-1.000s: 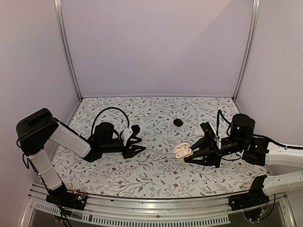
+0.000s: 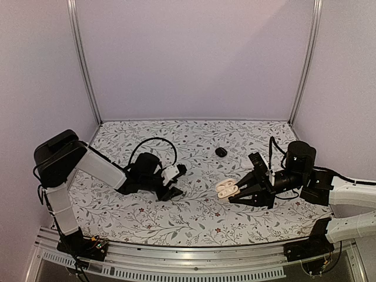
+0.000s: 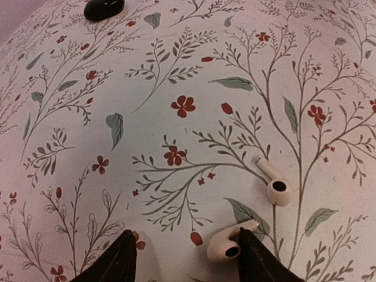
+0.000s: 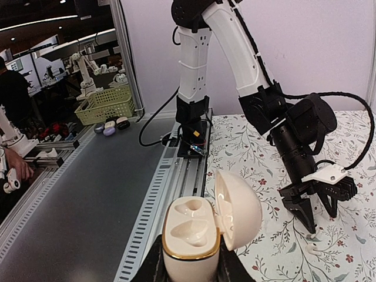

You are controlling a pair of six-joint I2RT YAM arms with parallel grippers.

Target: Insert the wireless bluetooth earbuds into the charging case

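My left gripper point(image 2: 170, 191) is low over the patterned mat, open, its fingers around one white earbud point(image 3: 223, 247) near the right finger. A second earbud point(image 3: 278, 189) lies just beyond it, stem pointing away. My right gripper point(image 2: 232, 195) is shut on the white charging case point(image 4: 191, 232), held upright with its lid point(image 4: 238, 208) open; both pockets in the case show empty.
A small black object point(image 2: 221, 151) lies toward the back of the mat point(image 2: 194, 223). The middle of the mat is clear except for the two earbuds. The metal rail point(image 2: 194, 252) runs along the front edge, and walls close the back and sides.
My left gripper has moved slightly right and lower toward the earbuds, its wrist turning. The right gripper and the case stay where they were.
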